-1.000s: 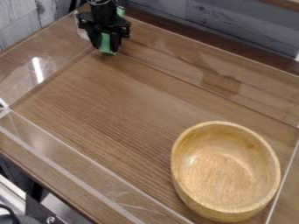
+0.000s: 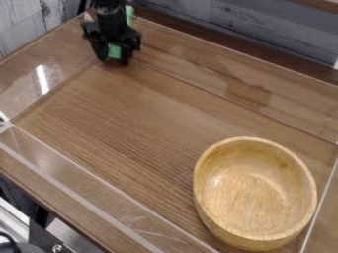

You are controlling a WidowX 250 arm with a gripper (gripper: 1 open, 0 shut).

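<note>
At the upper left, near the tray's back edge, the small black gripper (image 2: 113,40) is over a green object (image 2: 115,51), partly covering it. The view is too small and blurred to tell how its fingers stand or whether they touch the object.
A large yellow bowl (image 2: 254,193) stands at the lower right of the wooden surface. The middle of the surface is clear. Raised walls run along the back and sides.
The gripper and the green object appear slightly farther left and toward the front than about a second ago. The bowl has not moved.
</note>
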